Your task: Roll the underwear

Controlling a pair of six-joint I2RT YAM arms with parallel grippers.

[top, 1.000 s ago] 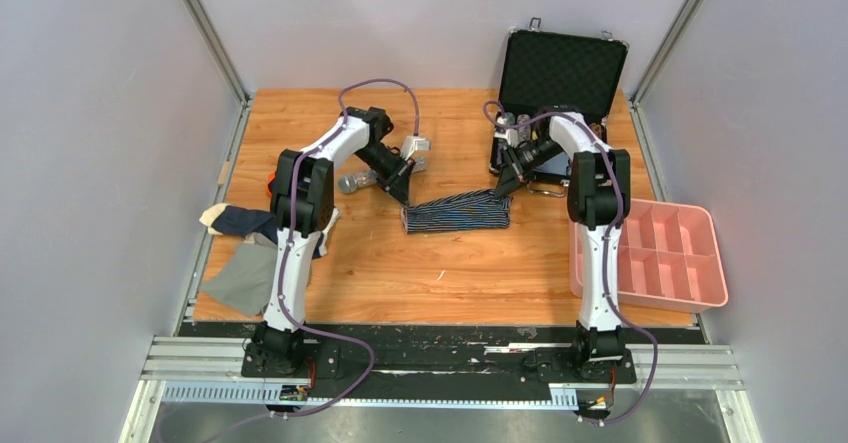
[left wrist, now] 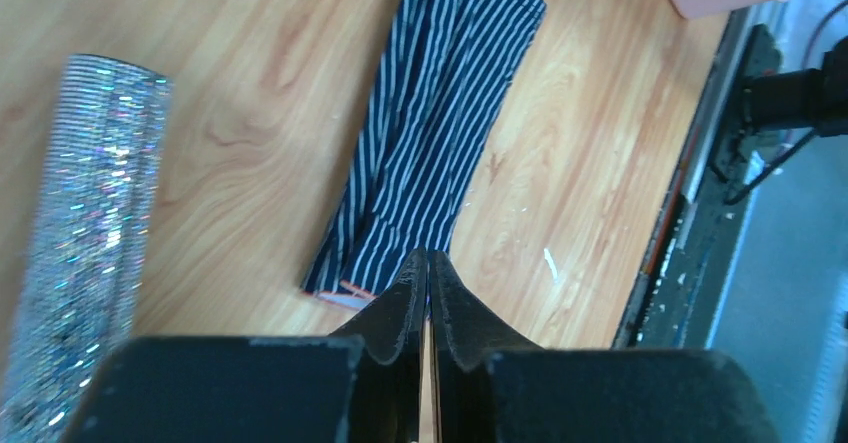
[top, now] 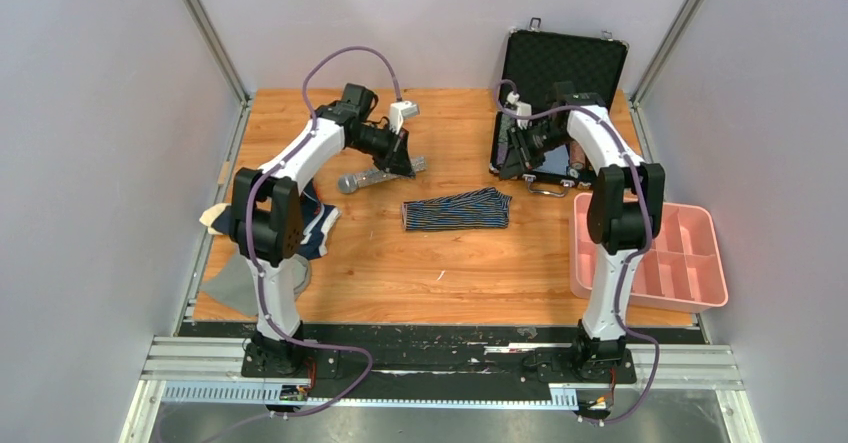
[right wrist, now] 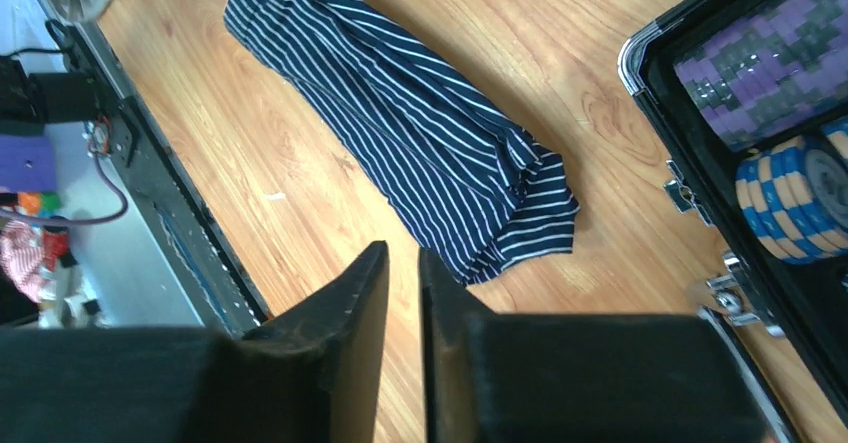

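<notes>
Navy striped underwear (top: 455,210) lies folded into a long flat strip in the middle of the wooden table (top: 440,278). Its right end shows a loose, rumpled corner in the right wrist view (right wrist: 430,153). My left gripper is raised above and beyond the strip's left end, its fingertips close together, with nothing visible between them. My right gripper hovers above the right end near the case, fingertips slightly apart, holding nothing.
An open black case (top: 563,63) with chips stands at back right, a pink divided tray (top: 680,263) at front right. A glittery cylinder (top: 362,180) lies behind the strip's left end; cloths (top: 240,283) lie at left. The front middle is clear.
Both grippers have lifted away from the two ends of the underwear, the left one moving back from the strip. The underwear looks almost unchanged.
</notes>
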